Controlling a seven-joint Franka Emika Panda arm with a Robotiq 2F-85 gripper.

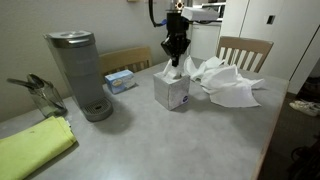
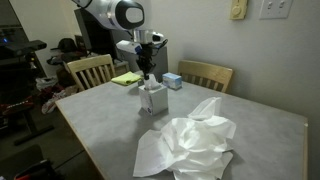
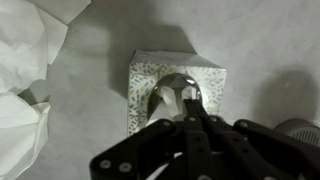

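A patterned tissue box (image 3: 205,73) stands upright on the table, with a white tissue (image 3: 166,108) poking out of its top opening. My gripper points down over that opening and is shut, its fingertips right at the tissue. Whether a fold of tissue lies between the fingers cannot be made out. In exterior view 1 the gripper (image 1: 176,62) is just above the box (image 1: 172,92), at the tip of the tissue. From the other side, exterior view 2 shows the box (image 2: 153,99) below the arm.
Crumpled white sheets (image 2: 188,148) are spread beside the box. A grey cylindrical appliance (image 1: 80,75), a blue box (image 1: 120,81), a utensil holder (image 1: 46,97) and a yellow cloth (image 1: 34,146) stand or lie farther off. The front of the table is bare.
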